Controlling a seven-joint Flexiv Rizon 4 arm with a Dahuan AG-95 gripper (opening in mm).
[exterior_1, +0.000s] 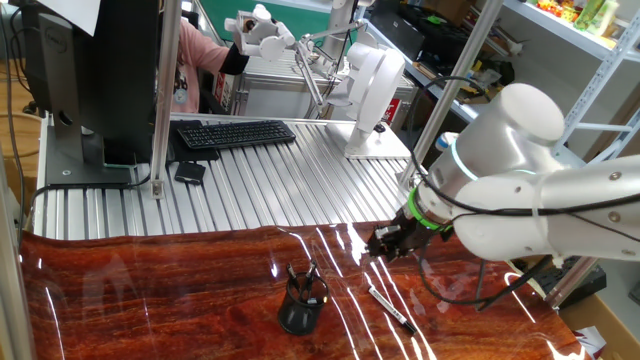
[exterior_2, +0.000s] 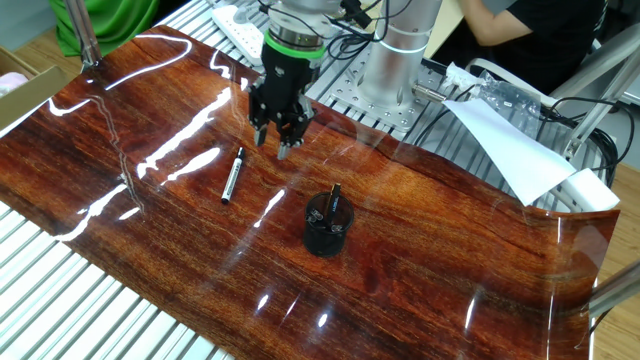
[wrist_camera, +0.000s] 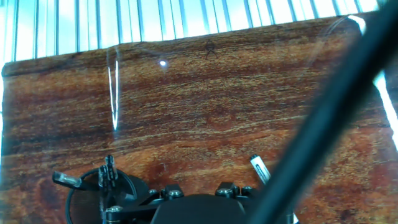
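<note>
A black mesh pen cup (exterior_2: 325, 240) stands upright on the glossy brown wooden tabletop (exterior_2: 420, 260), with pens (exterior_1: 312, 273) sticking out of it. Apart from the cup lies a white marker with a black cap (exterior_2: 232, 178), flat on the wood. My gripper (exterior_2: 271, 144) hangs above the table near the marker, clear of both marker and cup. Its two black fingers (exterior_2: 260, 135) are spread, with nothing seen between them. In the wrist view the cup (wrist_camera: 132, 184) shows at lower left, and the marker (wrist_camera: 259, 167) at lower right, partly hidden by a dark blurred cable.
A keyboard (exterior_1: 236, 134), a monitor (exterior_1: 120, 80) and a white fan-like device (exterior_1: 372, 90) stand on the ribbed metal bench behind. White paper (exterior_2: 510, 150) lies at one table edge. Much of the wooden top is bare.
</note>
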